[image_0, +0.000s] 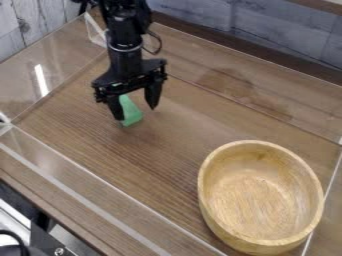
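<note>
My black gripper (130, 92) hangs over the upper left of the wooden table, its two fingers spread open above and around a small green object (128, 114). The green object lies on the table, partly hidden by the fingers; whether they touch it I cannot tell.
A large round wooden bowl (259, 192) sits at the lower right of the table. The middle and back right of the table are clear. A wall edge runs along the upper left.
</note>
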